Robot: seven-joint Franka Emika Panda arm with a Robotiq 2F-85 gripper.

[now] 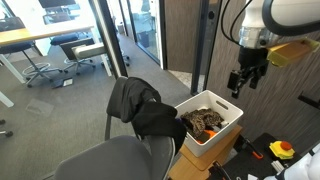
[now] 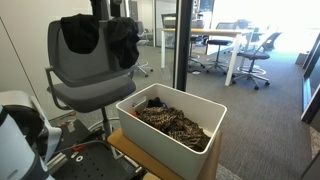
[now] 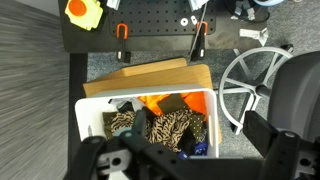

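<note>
A white box [image 1: 209,108] stands on a wooden board beside the chair. Inside lies a brown-and-black patterned cloth [image 2: 174,122], along with darker fabric and an orange item [image 3: 153,104]. My gripper [image 1: 238,83] hangs above the box, well clear of its contents. Its fingers are spread wide with nothing between them. In the wrist view the gripper covers the lower part of the box. Black cloth [image 2: 122,42] is draped over the back of the grey chair [image 2: 88,78].
A dark platform [image 3: 155,36] lies next to the box, with a yellow-and-red object [image 3: 82,12] at its corner. The chair's wheeled base [image 3: 245,85] stands close to the box. Desks and other chairs are far off.
</note>
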